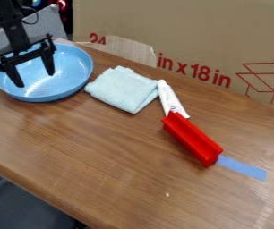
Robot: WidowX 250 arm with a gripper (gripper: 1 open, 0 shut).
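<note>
My black gripper (pixel 32 68) is open over the blue plastic bowl (pixel 65 85) at the left of the table, with its fingers apart and no object visible between them. To the right of the bowl lies a folded pale-blue cloth (pixel 123 89). Further right are a white object (pixel 172 100), long and narrow, and a red bar-shaped object (pixel 192 138) lying at a slant.
A large cardboard box (pixel 187 31) stands along the back of the table. A strip of blue tape (pixel 243 168) is on the wood at the right. The front and middle of the wooden table (pixel 127 170) are clear.
</note>
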